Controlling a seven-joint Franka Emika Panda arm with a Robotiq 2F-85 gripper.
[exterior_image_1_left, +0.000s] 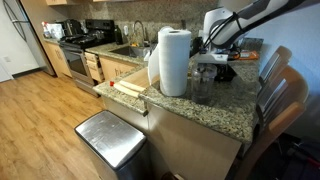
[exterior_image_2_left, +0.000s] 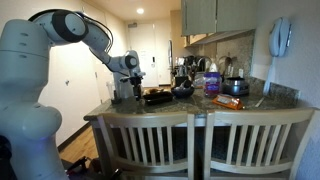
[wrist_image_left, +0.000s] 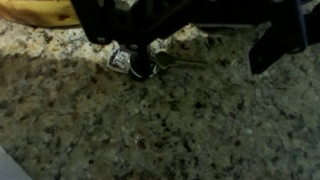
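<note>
In the wrist view my gripper stands open just over the granite counter (wrist_image_left: 150, 125), its two dark fingers wide apart at the top. Between them, on the counter, lies a small bunch of keys: a black fob (wrist_image_left: 142, 65), a whitish tag (wrist_image_left: 119, 61) and a metal key (wrist_image_left: 180, 61). Part of the bunch is hidden behind the gripper. Nothing appears gripped. Exterior view 2 has the gripper (exterior_image_2_left: 138, 88) low by the counter's far left end; the keys cannot be made out there.
A banana (wrist_image_left: 40, 12) lies near the gripper. On the counter stand a paper towel roll (exterior_image_1_left: 174, 64), a black tray (exterior_image_2_left: 158, 97), a purple-labelled jug (exterior_image_2_left: 211, 83) and a pot (exterior_image_2_left: 236, 86). Chairs (exterior_image_1_left: 285, 98) line one side. An open drawer (exterior_image_1_left: 124, 93) and trash bin (exterior_image_1_left: 110, 138) are nearby.
</note>
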